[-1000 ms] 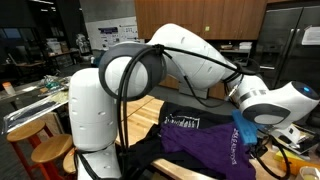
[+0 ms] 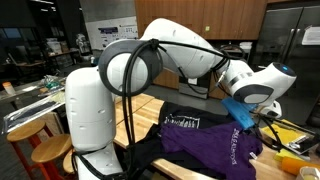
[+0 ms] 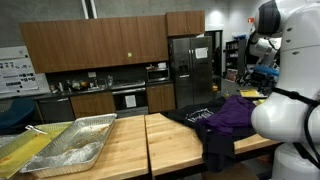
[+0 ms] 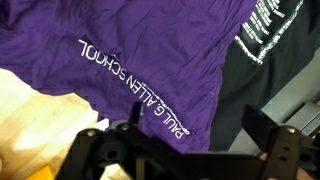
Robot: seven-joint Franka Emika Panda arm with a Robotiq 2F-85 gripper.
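A purple cloth (image 4: 150,55) with white "PAUL G. ALLEN SCHOOL" lettering fills much of the wrist view, lying rumpled on the table. Black cloth (image 4: 240,90) with white printing borders it on the right. My gripper is open above the purple cloth's lower edge, its dark fingers set wide apart and nothing held between them. In exterior view 1 the purple cloth (image 2: 203,142) spreads beneath the arm, with black cloth around it; the fingertips are hard to make out there. Exterior view 2 shows the purple cloth (image 3: 232,116) at the right, partly hidden by the arm.
Yellow items (image 2: 291,163) lie at the table's right side in exterior view 1. Bare wooden tabletop (image 3: 172,140) shows left of the cloth in exterior view 2. A foil-like tray (image 3: 75,143) stands farther left. Stools (image 2: 48,149) are beside the table.
The arm's wrist has moved left in exterior view 1, away from the right end of the table. More of the yellow items shows now. The cloth looks unmoved.
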